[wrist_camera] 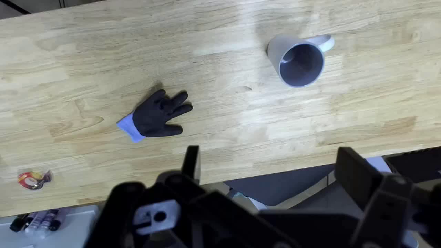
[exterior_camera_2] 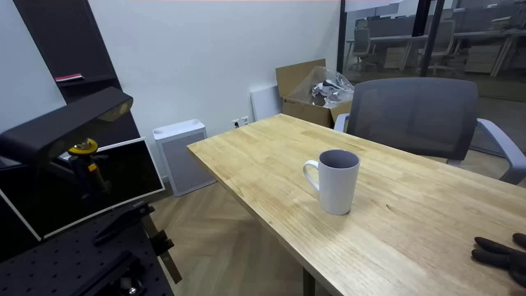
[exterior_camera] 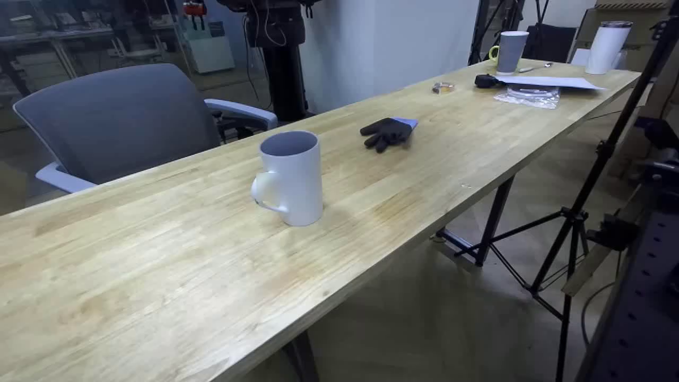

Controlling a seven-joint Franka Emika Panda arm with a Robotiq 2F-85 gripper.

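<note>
A tall white mug [exterior_camera: 304,184] with a grey inside stands upright on the wooden table. Its handle points left in both exterior views. From above, in the wrist view, the mug [wrist_camera: 285,51] is at the upper right, handle to the right. A black glove [wrist_camera: 153,116] with a blue cuff lies flat, left of the mug there; in exterior view 1 the glove [exterior_camera: 386,132] is behind and to the right of it. My gripper is open above the table's edge, fingers wide apart and nothing between them. It is clear of both mug and glove.
Toward the far end of the table [exterior_camera: 159,267] are a grey cup [exterior_camera: 511,52], a white tumbler [exterior_camera: 608,48], a plastic bag [exterior_camera: 531,95] and a small tape roll [exterior_camera: 443,87]. An office chair [exterior_camera_2: 416,118] stands against one long side. The table around the mug is otherwise bare.
</note>
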